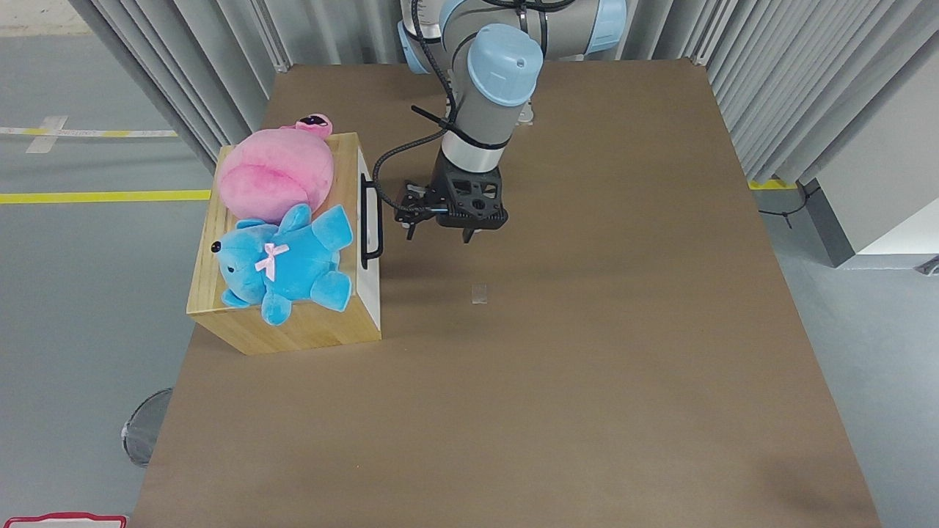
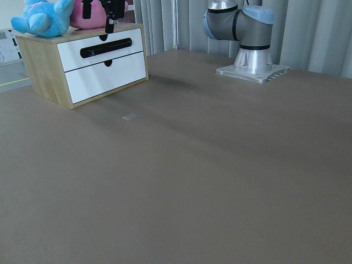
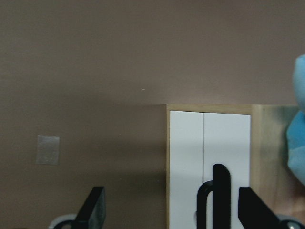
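A wooden two-drawer box (image 2: 47, 71) with white drawer fronts (image 2: 108, 77) stands at the table's left edge, a blue plush toy (image 1: 295, 264) and a pink plush toy (image 1: 273, 176) on top. My gripper (image 1: 437, 230) hangs beside the box, to the right of the black top-drawer handle (image 1: 378, 251). It is open; in the wrist view the handle (image 3: 221, 195) lies between the two fingers, nearer the right one, with no grasp visible. Both drawers look closed.
The brown table (image 1: 598, 352) is clear to the right and front of the box, apart from a small transparent square (image 1: 480, 294). Curtains and the arm's base (image 2: 253, 71) are at the back.
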